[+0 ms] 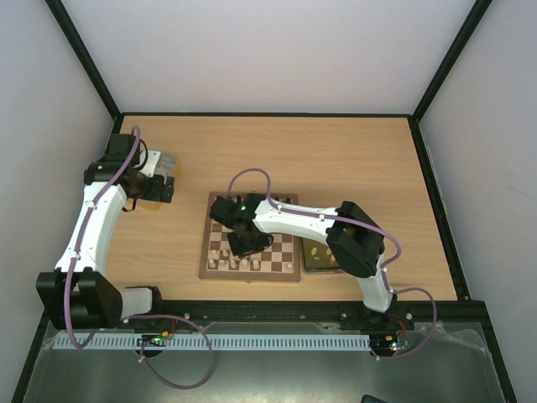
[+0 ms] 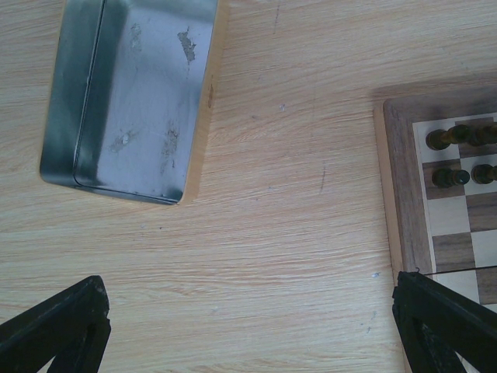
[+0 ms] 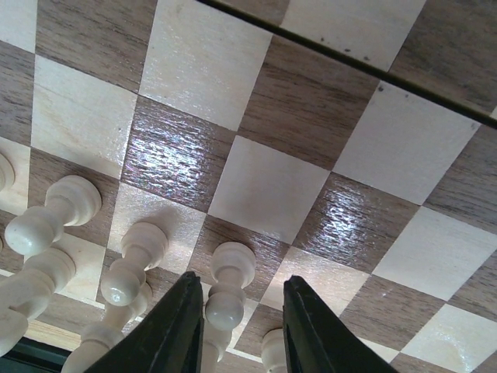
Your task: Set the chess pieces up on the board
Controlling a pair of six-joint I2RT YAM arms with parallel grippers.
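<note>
White pawns stand in a row on the near part of the chessboard [image 1: 288, 275]. One white pawn [image 3: 233, 263] is upright on a dark square; in the right wrist view its head appears between the fingers of my right gripper. Those fingers are apart, with gaps on both sides of the pawn. Another white pawn [image 3: 146, 245] stands on the light square to its left. My left gripper hangs wide open and empty over bare table, left of the board. Dark pieces [image 2: 450, 177] occupy the board's far side.
An empty metal tray [image 2: 159, 93] lies at the table's left. Right of the board, another tray [image 1: 317, 254] holds several light pieces, partly under my right arm. The table's back and right are otherwise clear.
</note>
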